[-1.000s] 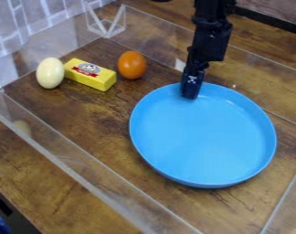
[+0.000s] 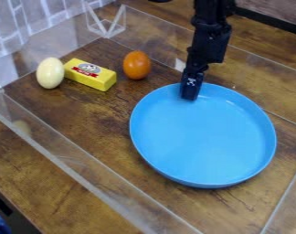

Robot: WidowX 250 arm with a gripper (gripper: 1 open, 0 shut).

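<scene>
The black arm comes down from the top right, and its gripper (image 2: 191, 90) hangs low at the back rim of a large blue plate (image 2: 202, 135), open, with no object visible in it. An orange ball (image 2: 137, 65) stands left of the gripper. Further left are a yellow box (image 2: 90, 75) with a label and a white egg (image 2: 50, 73).
The wooden table (image 2: 89, 137) has free room left of and in front of the plate. Clear walls edge the scene at the left and behind. The plate is empty.
The orange object stands slightly further right than about a second ago. The arm shows little change.
</scene>
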